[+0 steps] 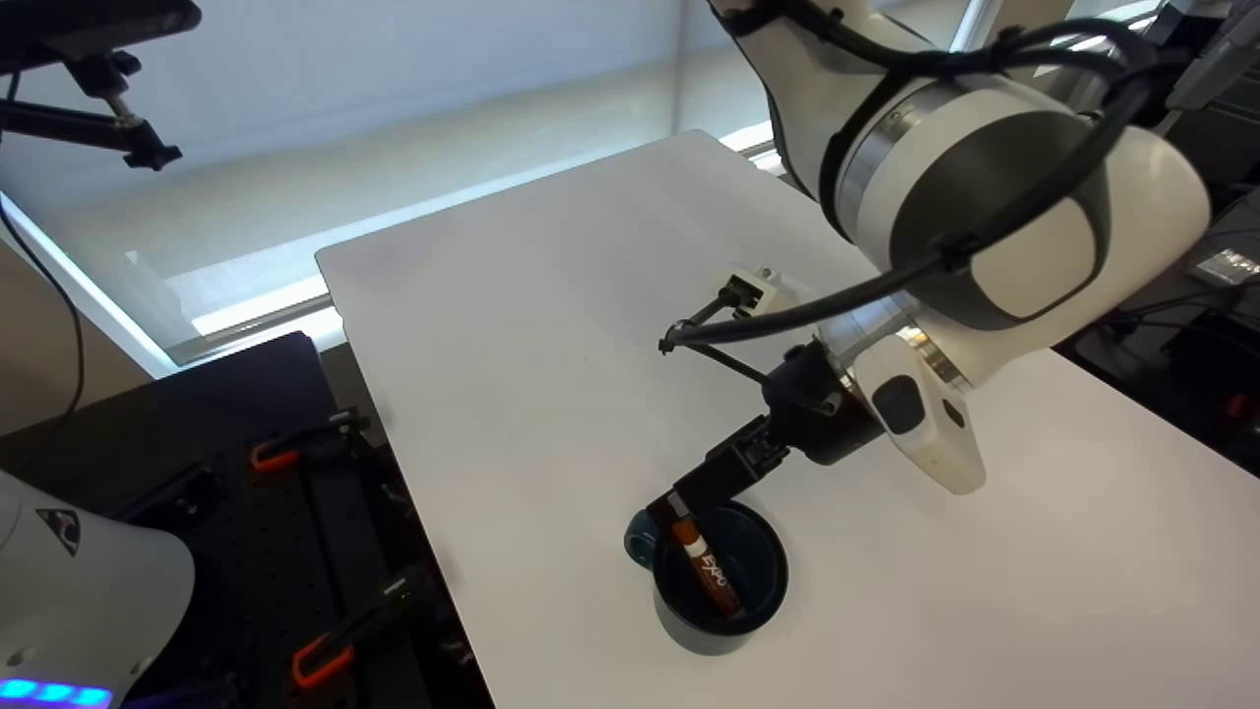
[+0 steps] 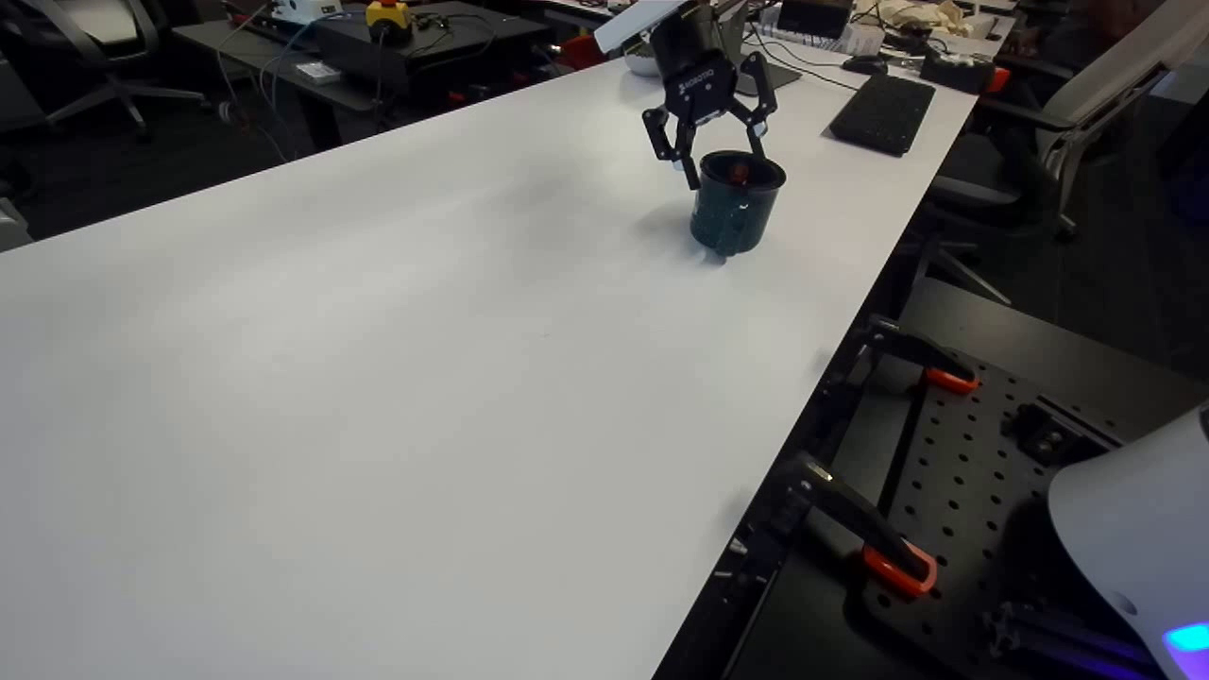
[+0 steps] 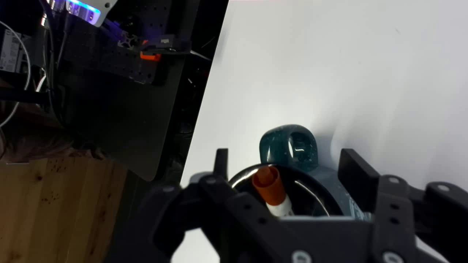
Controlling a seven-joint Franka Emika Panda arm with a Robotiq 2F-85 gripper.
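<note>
A dark teal mug stands upright near the table's edge, its handle toward the top of the wrist view. An orange-brown Expo marker with a white band leans inside it. My gripper is open, its fingers spread on either side of the mug's rim; one finger is left of the rim, the other right of it. In exterior view 2 the gripper reaches down around the mug. Whether either finger touches the mug's wall cannot be told.
The white table is broadly clear. A black keyboard lies beyond the mug in exterior view 2. Off the table's edge, a black mounting plate carries orange-tipped clamps and the white robot base.
</note>
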